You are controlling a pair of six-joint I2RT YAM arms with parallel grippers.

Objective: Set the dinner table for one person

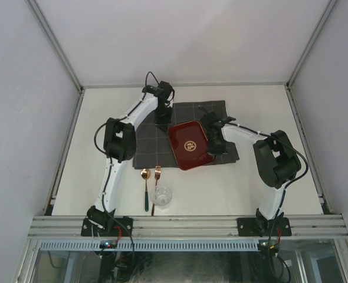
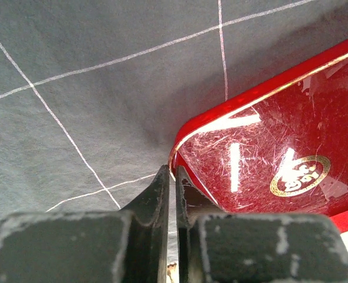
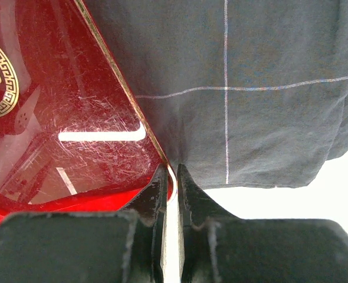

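Observation:
A red square tray-like plate (image 1: 190, 145) with a gold emblem lies askew on a dark checked placemat (image 1: 149, 151). My left gripper has its fingertips at one rounded corner of the plate's rim; they look nearly closed, with the rim at the tips, and whether they grip it is unclear. My right gripper is shut at the plate's other edge, by the rim at a corner; whether the rim sits between its fingertips is hard to tell.
Below the placemat lie a gold spoon (image 1: 145, 175) with a green handle, a fork (image 1: 157, 175) and a clear glass (image 1: 161, 196). The white table is bare at the far right and left of the placemat.

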